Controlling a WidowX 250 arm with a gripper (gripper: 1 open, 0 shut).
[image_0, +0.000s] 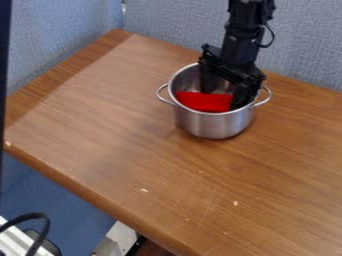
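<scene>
A steel pot (214, 123) with two side handles stands on the wooden table (120, 150), right of centre. A red object (201, 101) lies inside it. My black gripper (229, 84) reaches down into the pot from above, open, its fingers partly hidden by the pot and dark against its inside; whether they touch the red object I cannot tell.
The table is clear to the left and in front of the pot. A grey padded wall (160, 20) runs along the back. Cables and some equipment (27, 235) lie below the table's edge at the lower left.
</scene>
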